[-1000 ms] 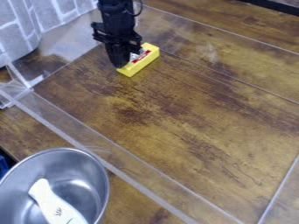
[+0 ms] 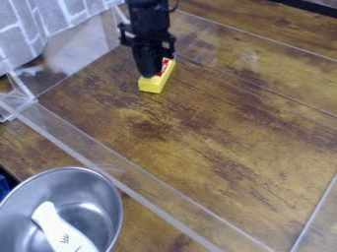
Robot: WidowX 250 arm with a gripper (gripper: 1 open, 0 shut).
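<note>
My black gripper (image 2: 149, 65) is at the top centre, its fingertips over a small yellow box (image 2: 154, 83) with a red and white label, partly hidden behind them. The fingers look shut. I cannot tell whether they touch the box, which sits on the wooden surface.
A steel bowl (image 2: 23, 226) with a white-handled object (image 2: 59, 227) in it stands at the bottom left. Clear plastic walls edge the wooden floor (image 2: 211, 148), which is mostly free. Pale quilted material (image 2: 46, 25) lies at the top left.
My gripper has shifted a little to the right, more over the box. The box now sits slightly lower in view and more upright in its angle, with more of it hidden.
</note>
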